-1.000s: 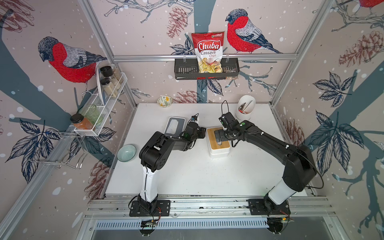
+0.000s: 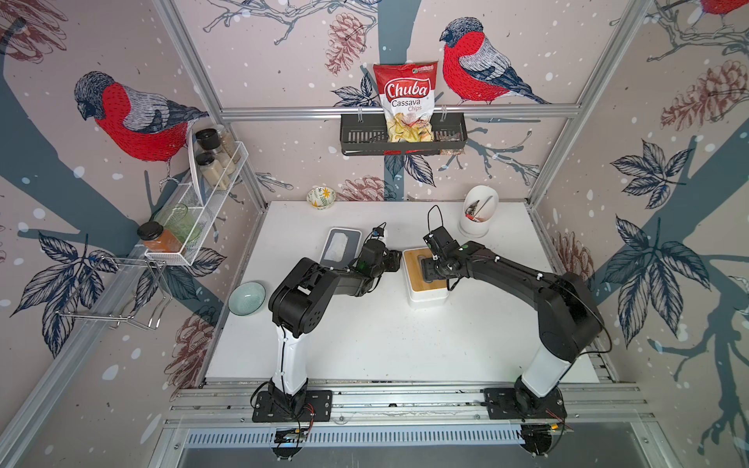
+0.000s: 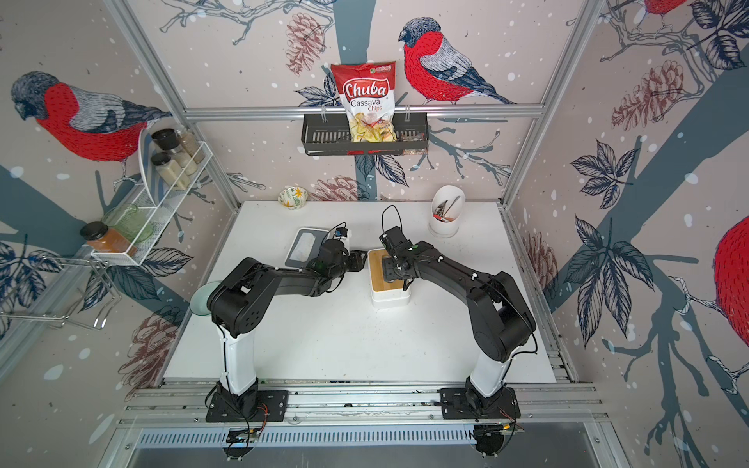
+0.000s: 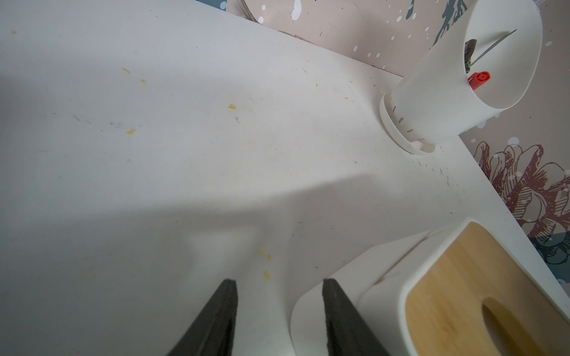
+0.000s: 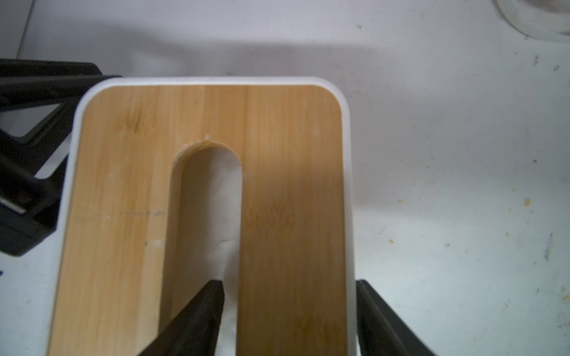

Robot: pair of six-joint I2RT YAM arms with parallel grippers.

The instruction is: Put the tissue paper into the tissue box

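Note:
The tissue box [image 5: 291, 195] is white, with a wooden lid that has a long rounded slot. Over it, in the right wrist view, my right gripper is open, one finger [image 5: 204, 317] at the slot and the other [image 5: 386, 323] beyond the box's right edge. My left gripper stands part open with nothing between its fingers, close to the box's left side; whether it touches cannot be told. A white folded piece, apparently the tissue paper [image 2: 336, 246], lies in a grey tray [image 2: 352, 233] left of the box, partly hidden by my left arm.
Behind the box on the right stands a white utensil holder [image 2: 477, 212]. A pale green bowl [image 2: 247, 298] is at the left edge, and a patterned bowl [image 2: 320, 197] sits at the back. The front of the table [image 2: 374, 343] is clear.
My right arm has shifted slightly left and come lower over the tissue box. The left arm has barely moved, and the box and tray look unmoved.

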